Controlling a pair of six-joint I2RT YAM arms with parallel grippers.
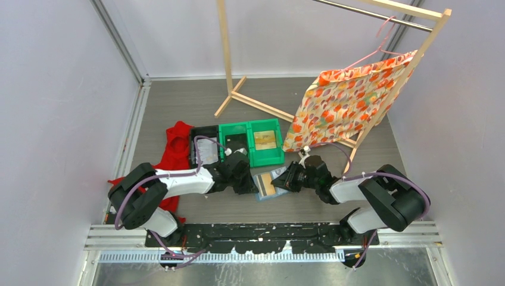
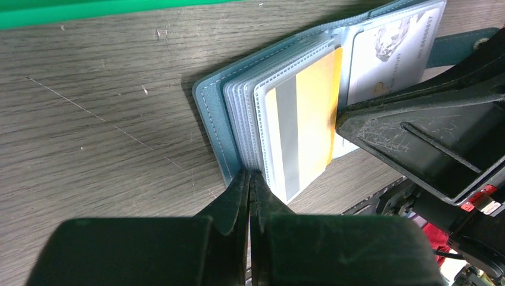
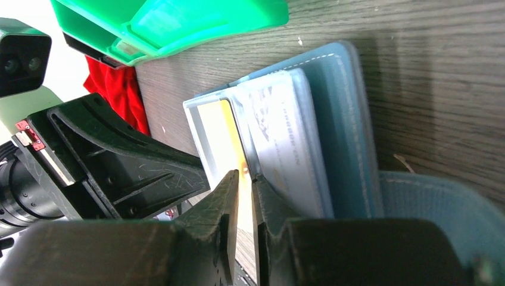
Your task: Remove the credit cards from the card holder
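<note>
A blue card holder (image 2: 217,128) lies unfolded on the table, its clear pockets stacked in the middle. The top pocket holds a yellow card (image 2: 306,110) with a grey stripe; a white printed card (image 2: 390,50) sits in the other side. My left gripper is shut with nothing between its fingers, its tips against the lower left corner of the pocket stack. Across the holder, my right gripper has its fingertips slightly apart over the yellow card's inner edge, and the card shows through the narrow gap. The card's underside is hidden.
A green tray (image 1: 267,164) stands just behind the holder, with a black bin (image 1: 205,130) to its left and red cloth (image 1: 172,152) beyond. A floral cloth (image 1: 348,101) hangs from a wooden rack at the right. Bare table lies in front.
</note>
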